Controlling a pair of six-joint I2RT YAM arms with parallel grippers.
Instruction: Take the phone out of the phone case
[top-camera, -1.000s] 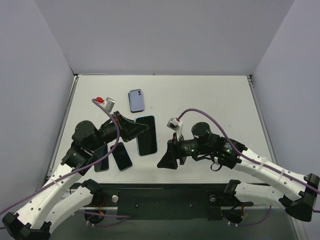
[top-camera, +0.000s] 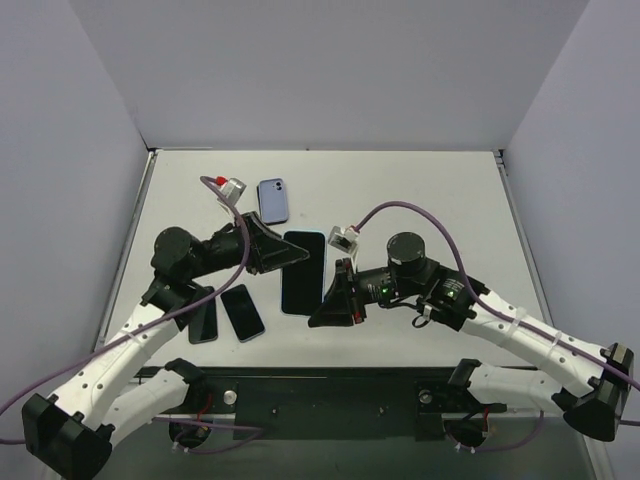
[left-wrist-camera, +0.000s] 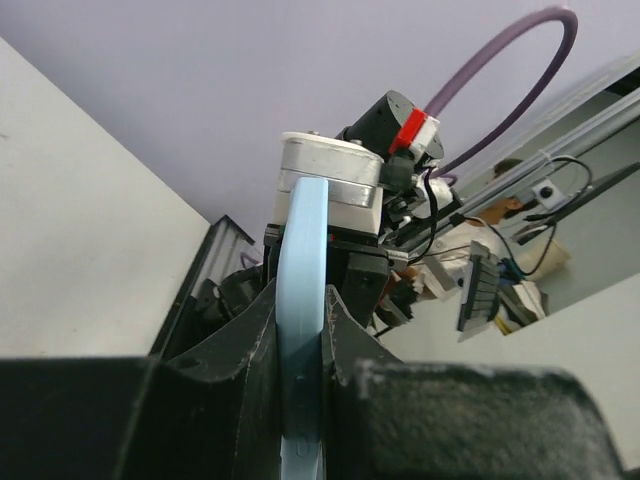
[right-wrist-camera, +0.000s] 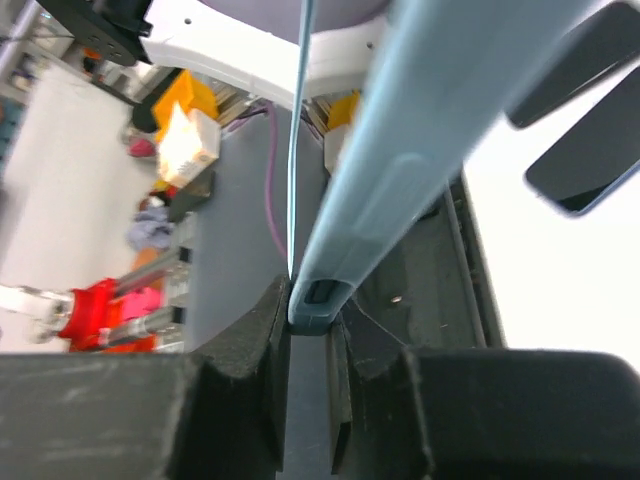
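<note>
A large black-screened phone (top-camera: 303, 268) in a light blue case (left-wrist-camera: 301, 270) is held up between the two grippers over the table. My left gripper (top-camera: 293, 257) is at its upper end; in the left wrist view the case's edge runs between the fingers, though whether they grip it is unclear. My right gripper (top-camera: 340, 305) is shut on the case's lower corner. In the right wrist view a thin light blue strip rises beside the wide case edge (right-wrist-camera: 400, 160); I cannot tell whether phone and case are apart.
A lilac phone (top-camera: 273, 201) lies at the back of the white table (top-camera: 420, 180). Two dark phones (top-camera: 242, 312) lie at the front left, one partly behind my left arm. The back right of the table is clear.
Both arms and the held phone have moved slightly: over the last second my left gripper went to the right.
</note>
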